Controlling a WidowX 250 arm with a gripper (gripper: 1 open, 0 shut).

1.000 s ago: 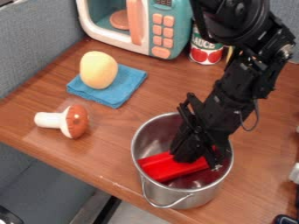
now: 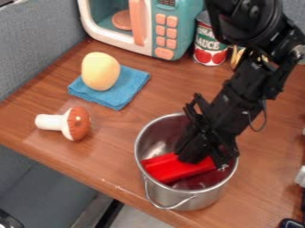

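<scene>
My black gripper (image 2: 197, 147) reaches down from the upper right into a metal bucket (image 2: 211, 200) at the front of the wooden table. A red rectangular block (image 2: 168, 170) lies inside the bucket, directly under the gripper. The fingertips are dark and overlap the red object, so I cannot tell whether they are open or closed on it.
A toy mushroom (image 2: 64, 123) lies at left. An egg (image 2: 100, 70) rests on a blue cloth (image 2: 118, 93). A toy microwave (image 2: 167, 31) and a tomato can (image 2: 210, 49) stand at the back. The table's middle is clear.
The arm has shifted slightly; the gripper stays down in the bucket over the red object, which looks unmoved.
</scene>
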